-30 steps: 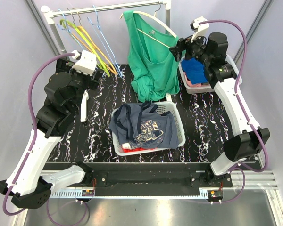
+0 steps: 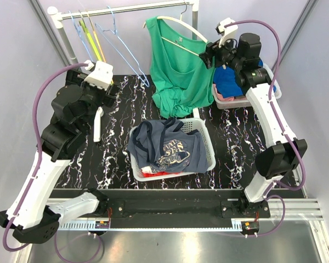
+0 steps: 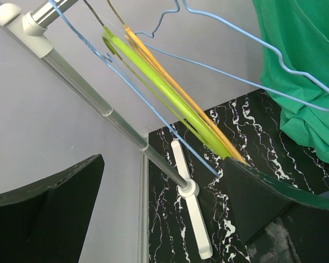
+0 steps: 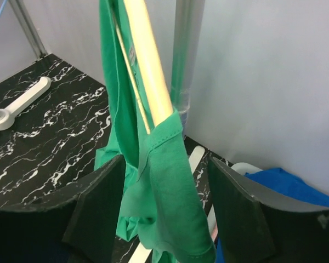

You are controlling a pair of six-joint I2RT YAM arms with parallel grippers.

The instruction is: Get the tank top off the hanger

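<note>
The green tank top [image 2: 178, 71] hangs on a cream wooden hanger [image 2: 181, 23] at the rail's right end. The hanger's left tip pokes out past the cloth. In the right wrist view the hanger's arm [image 4: 145, 60] goes into a green strap [image 4: 172, 181] that covers its end. My right gripper is part open, its two fingers on either side of that strap with gaps visible at both sides. Well away from the top, at the left, my left gripper [image 2: 111, 90] is open; in its wrist view nothing lies between the fingers.
Blue, lime and orange empty hangers [image 3: 175, 93] hang from the rail [image 2: 120, 9] near my left gripper. A white basket [image 2: 208, 145] with a dark navy garment [image 2: 164, 148] stands front centre. Another basket [image 2: 238, 103] holding blue cloth is under my right arm.
The tank top and its hanger have shifted slightly right. My right gripper moved slightly right. The empty hangers have swung; the left arm stays put.
</note>
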